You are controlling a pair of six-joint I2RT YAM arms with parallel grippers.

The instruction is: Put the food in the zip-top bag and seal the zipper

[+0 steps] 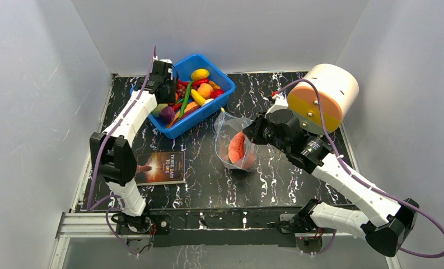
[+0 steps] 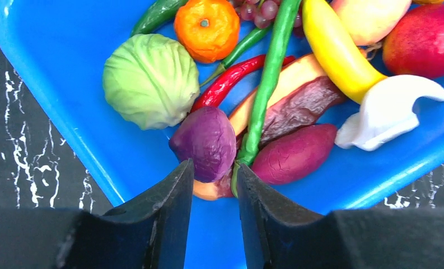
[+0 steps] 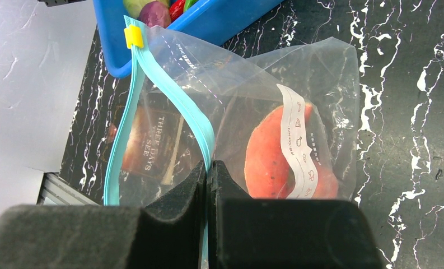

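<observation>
The clear zip bag (image 3: pixel 236 84) stands upright on the table with its mouth spread, a pinkish-red curved piece of food (image 1: pixel 236 147) inside it. My right gripper is shut on the turquoise zipper edge (image 3: pixel 180 101) of the bag; a yellow slider (image 3: pixel 134 36) sits at the strip's far end. Over the blue basket (image 2: pixel 57 117) my left gripper is part open, nothing held between its fingers. Beyond its tips lie a purple vegetable (image 2: pixel 206 143), a cabbage (image 2: pixel 150 81), a long green bean (image 2: pixel 270 78) and a yellow banana (image 2: pixel 340 50).
A book (image 1: pixel 162 168) lies flat at the front left, close to the left arm. To the right of the basket, the back of the black marbled table (image 1: pixel 256 92) holds a large cream cylinder with an orange-and-yellow end. Grey walls enclose the sides and back.
</observation>
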